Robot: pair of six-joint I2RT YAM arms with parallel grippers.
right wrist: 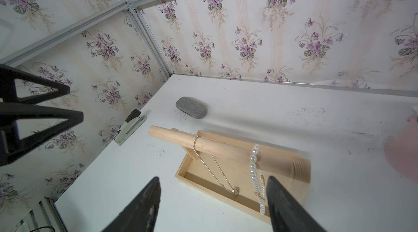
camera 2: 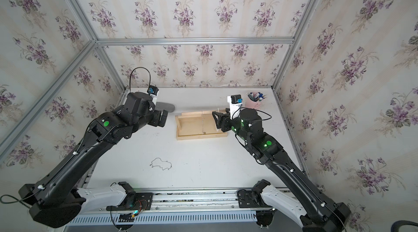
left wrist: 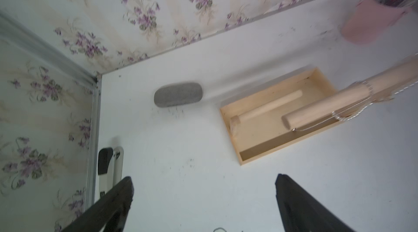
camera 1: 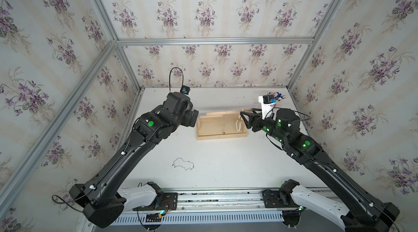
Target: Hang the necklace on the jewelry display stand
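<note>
The jewelry display stand (right wrist: 177,174) is a pale wooden tray with a round bar (right wrist: 224,151) above it. Over the bar hang a fine chain with a small pendant (right wrist: 235,191) and a pearl necklace (right wrist: 253,167). A thin dark necklace (camera 1: 178,158) lies in a loose loop on the front left of the table. My left gripper (camera 1: 191,117) is open and empty, up to the left of the stand; the left wrist view shows its spread fingers (left wrist: 296,203). Close to the stand's right end, my right gripper is open, its fingers (right wrist: 148,199) apart with nothing held.
A grey oblong block (left wrist: 178,94) lies behind and left of the stand. A white-and-black stapler (right wrist: 129,123) rests near the left edge. The pink pen cup (left wrist: 370,18) stands at the back right. The table's front middle is bare.
</note>
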